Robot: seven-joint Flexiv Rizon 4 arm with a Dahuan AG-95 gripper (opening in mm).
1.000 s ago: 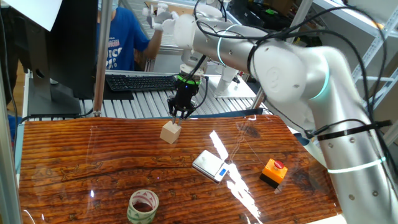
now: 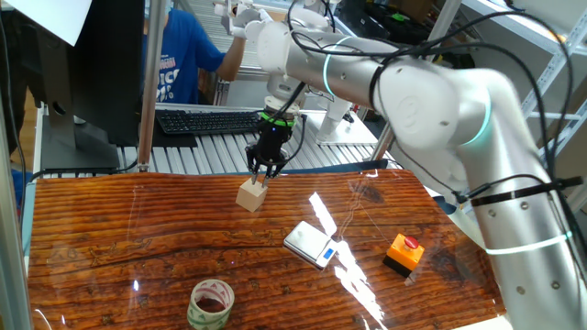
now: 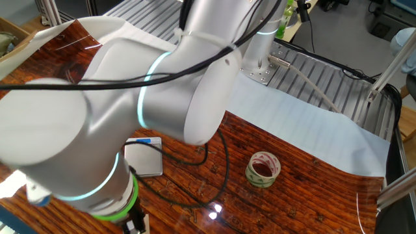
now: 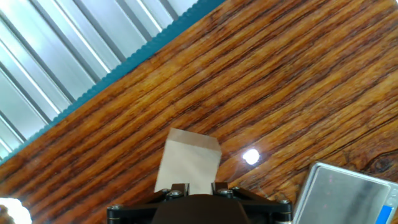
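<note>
A pale wooden block (image 2: 250,195) rests near the far edge of the wooden table. Just at its top, my black gripper (image 2: 260,180) points down with its fingertips spread apart. From the wrist view, the light block (image 4: 188,163) extends ahead of my gripper, whose two fingers stand apart at the image bottom. How closely the fingers sit against the block's sides is hidden there. Only a sliver of the block shows past the gripper in exterior view 2.
A small scale (image 2: 311,244) lies right of the block. Farther right is an orange emergency-stop button (image 2: 404,253). A tape roll (image 2: 211,304) stands at the front. The table (image 2: 110,247) is clear on the left; a keyboard (image 2: 206,121) lies beyond its far edge.
The fingertips were close together above the block and have now spread apart. The block stays in the same place, and the arm has hardly moved.
</note>
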